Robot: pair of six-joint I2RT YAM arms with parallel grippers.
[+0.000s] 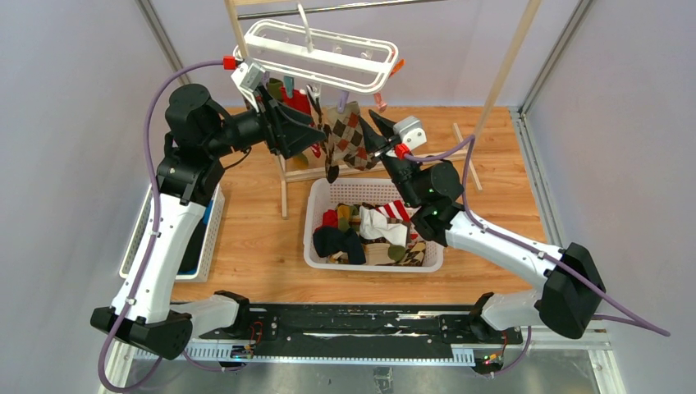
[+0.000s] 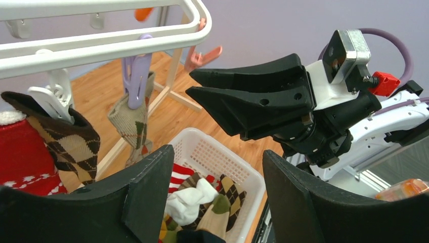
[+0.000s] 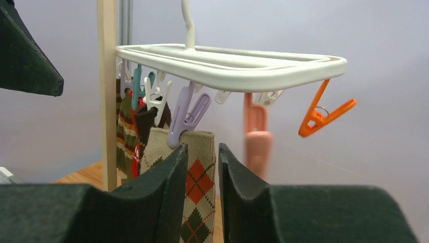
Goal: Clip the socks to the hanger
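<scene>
The white hanger (image 1: 320, 57) holds several clipped socks. In the right wrist view, a beige argyle sock (image 3: 202, 177) hangs from a purple clip (image 3: 187, 114), behind my right gripper, whose fingers are a narrow gap apart with nothing held between them. A pink clip (image 2: 200, 55) at the hanger's end is close to those fingertips. In the left wrist view, a brown argyle sock (image 2: 71, 139) hangs from a white clip (image 2: 55, 96), with a red sock (image 2: 25, 152) beside it. My left gripper is open and empty, left of the hanging socks in the top view.
A white basket (image 1: 310, 238) with loose socks stands below the hanger. Another white basket (image 1: 205, 254) is partly hidden beside the left arm. An orange clip (image 3: 324, 114) hangs empty at the hanger's end. Wooden stand posts (image 1: 510, 61) rise around it.
</scene>
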